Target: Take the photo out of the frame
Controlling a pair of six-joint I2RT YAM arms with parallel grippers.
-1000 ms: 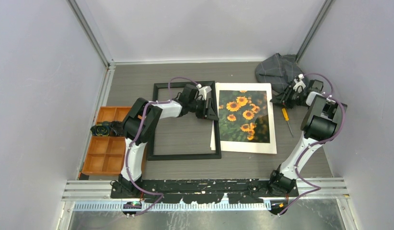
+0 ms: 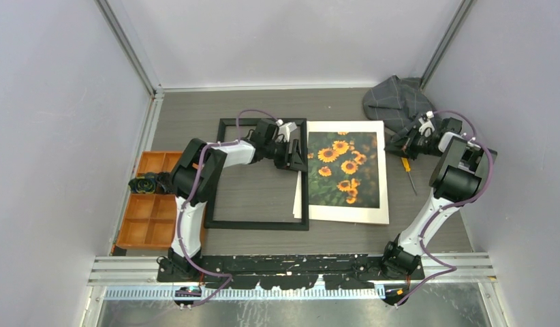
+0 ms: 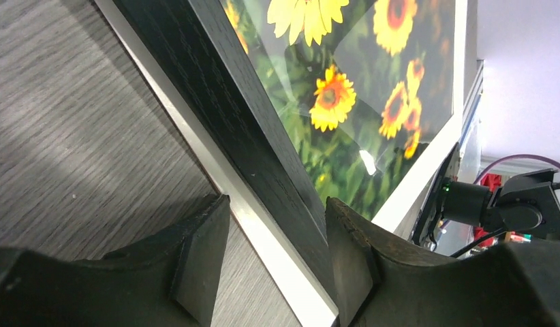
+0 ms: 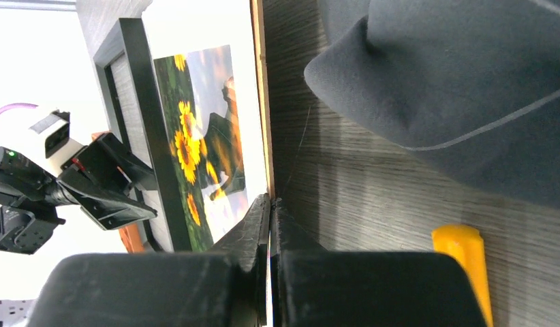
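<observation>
The black frame lies empty at centre left, overlapping the white-bordered sunflower photo on its right. A pale board edge shows from under the frame's right bar. My left gripper is part open over that bar, its fingers either side of bar and pale edge in the left wrist view. My right gripper is shut at the photo stack's right edge, nothing clearly between its fingertips.
A grey cloth lies at the back right, a yellow screwdriver right of the photo, an orange compartment tray at the left.
The frame and photo stack have shifted slightly left and toward the front. The right gripper has moved a little toward the front; the left has moved a little to the left.
</observation>
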